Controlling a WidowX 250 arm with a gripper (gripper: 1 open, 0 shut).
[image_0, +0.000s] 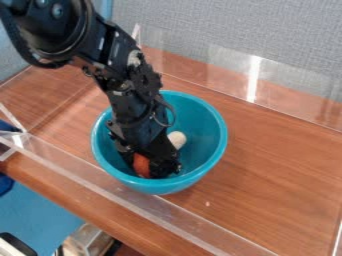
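Observation:
My black gripper (150, 158) reaches down from the upper left into a teal bowl (203, 120) on the wooden counter. Its fingers are low inside the bowl, around an orange-red object (140, 166) that is mostly hidden by them; the gripper looks shut on it. A pale, rounded object (177, 139) lies in the bowl just right of the gripper.
The wooden counter (267, 180) is clear to the right of the bowl. Clear panels run along the back and front edges, below a grey wall (254, 35). Blue cloth and other items lie beyond the counter at the lower left.

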